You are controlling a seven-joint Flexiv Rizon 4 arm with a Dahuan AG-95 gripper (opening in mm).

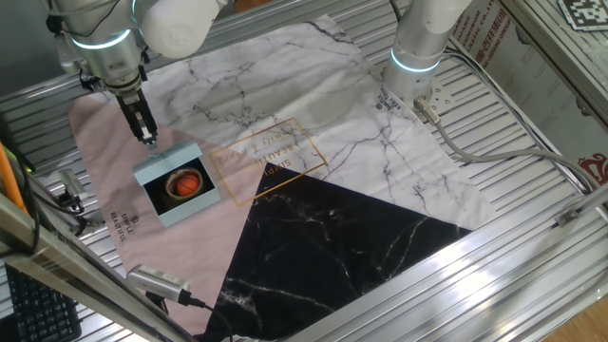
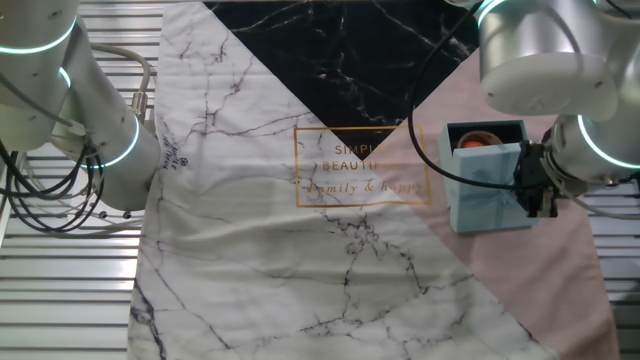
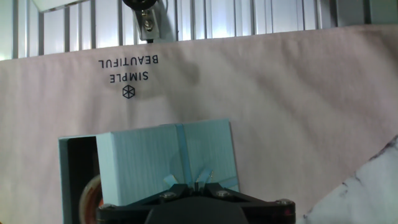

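On the pink part of the cloth stands a light-blue box (image 1: pixel 193 212); its dark inside holds an orange ball (image 1: pixel 187 184) in a round brown-rimmed holder (image 3: pixel 89 198). The box's blue lid (image 2: pixel 485 195), with ribbon and bow, leans at a tilt along one side and leaves the inside partly uncovered. My gripper is at the lid's bow, fingertips together, with ribbon tails (image 3: pixel 205 175) showing just past them. In the first exterior view the gripper (image 1: pixel 150 142) points down behind the lid's upper edge. The fingers hide the bow's knot.
A white column (image 1: pixel 413 62) with cables stands at the cloth's far right corner. A silver device (image 1: pixel 159 283) with a cable lies near the front left edge. The marble and black parts of the cloth (image 1: pixel 313 256) are clear.
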